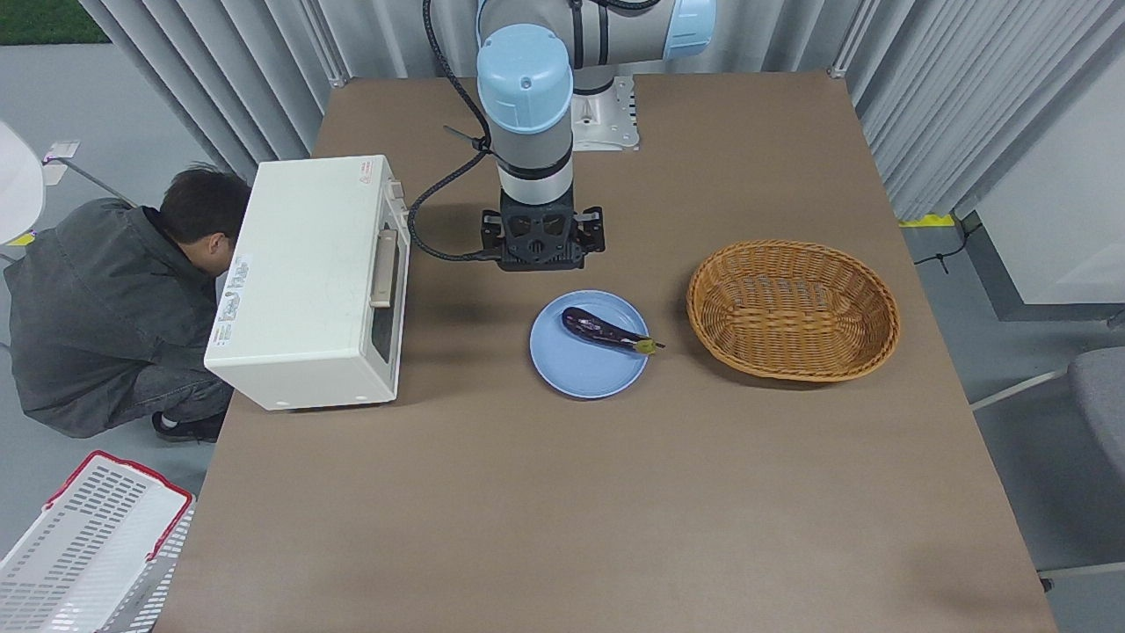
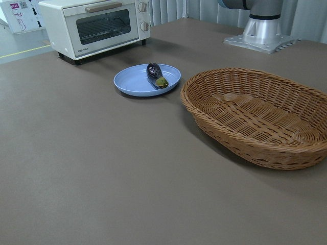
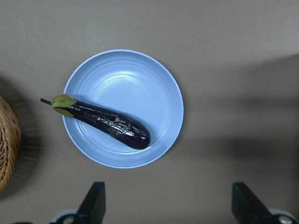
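Note:
A dark purple eggplant (image 1: 601,329) lies on a blue plate (image 1: 569,369) in the middle of the table, its green stem end reaching toward the wicker basket (image 1: 791,311) on the right. My gripper (image 1: 543,264) hangs above the table behind the plate. In the wrist view its two fingers stand wide apart at the bottom edge, nothing between them, with the eggplant (image 3: 112,122) and plate below the camera.
A white toaster oven (image 1: 295,285) stands on the left side of the table, its door shut. A person (image 1: 116,306) crouches on the floor beyond it. The table's (image 1: 633,506) front half is bare.

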